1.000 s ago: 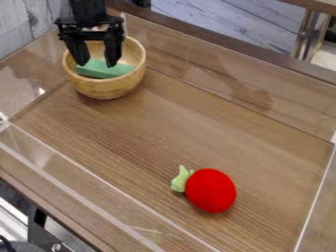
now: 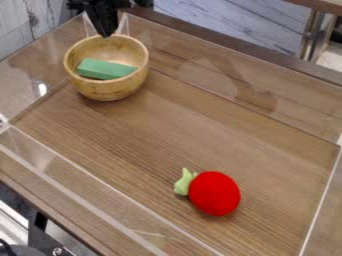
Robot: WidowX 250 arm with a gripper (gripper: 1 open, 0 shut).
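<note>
A light wooden bowl (image 2: 127,80) sits at the upper left with a green block (image 2: 104,69) lying in it. My black gripper (image 2: 94,22) is at the top left edge of the view, above and behind the bowl, apart from the block; its fingertips are small and dark, and whether they are open or shut is hard to see. A red round object (image 2: 215,195) with a green leafy top, like a strawberry or tomato, lies at the lower right.
The wooden table (image 2: 187,130) is clear through its middle and right. A pale raised edge runs along the back right, and a pale wall stands at the top left.
My gripper has risen up and back out of the bowl, leaving the green block in it. The bowl appears to have stayed in place.
</note>
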